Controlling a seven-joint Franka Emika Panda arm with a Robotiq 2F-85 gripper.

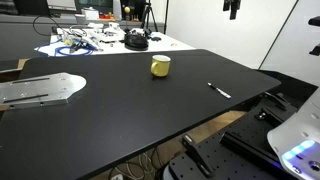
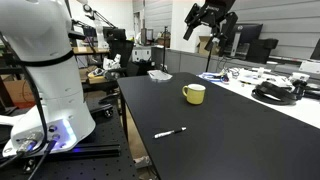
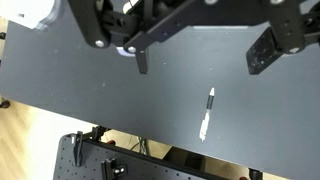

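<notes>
A yellow mug (image 1: 160,66) stands upright toward the far part of the black table; the mug (image 2: 193,94) shows its handle in exterior view 2. Nearer the table's edge lies a thin pen (image 1: 219,91), white with a dark end. From above, the pen (image 3: 207,115) appears below the gap between my fingers in the wrist view. My gripper is open, its two dark fingers wide apart and nothing between them. High over the table hangs the gripper (image 2: 199,38), clear of both mug and pen.
A flat silver-grey metal plate (image 1: 40,90) lies on the left in exterior view 1. Cables and other equipment (image 1: 85,38) fill the background behind the table (image 1: 120,105). Around the pen and mug the tabletop is bare.
</notes>
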